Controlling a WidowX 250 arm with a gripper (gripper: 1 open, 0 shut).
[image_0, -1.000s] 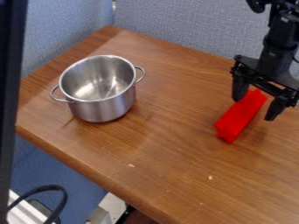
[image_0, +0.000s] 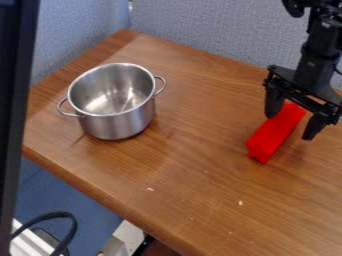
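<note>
A long red block (image_0: 271, 138) lies slanted on the wooden table (image_0: 187, 190) at the right of the camera view. My black gripper (image_0: 293, 116) is open over its upper end, one finger on each side; whether they touch it I cannot tell. The block's far end is partly hidden by the gripper. A steel pot (image_0: 111, 101) with two handles stands upright on the table at the left.
Grey padded walls (image_0: 201, 25) border the table at the back. A blue floor and some black cable show past the table's lower-left edge. The middle and front of the table are clear.
</note>
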